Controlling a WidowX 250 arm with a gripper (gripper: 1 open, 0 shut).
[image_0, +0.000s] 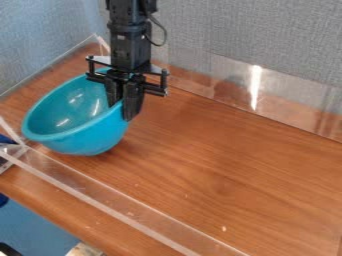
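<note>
A turquoise plastic bowl (74, 124) is tilted on the left of the wooden counter, its near side low. My black gripper (124, 92) is at the bowl's raised right rim, over and around it. The fingertips are dark and partly merged with the rim, so whether they are shut on it is unclear.
The wooden counter (234, 180) is clear to the right. Clear plastic edging runs along the back and front left. A blue object and a white rack edge (11, 158) sit at the far left. Grey walls stand behind.
</note>
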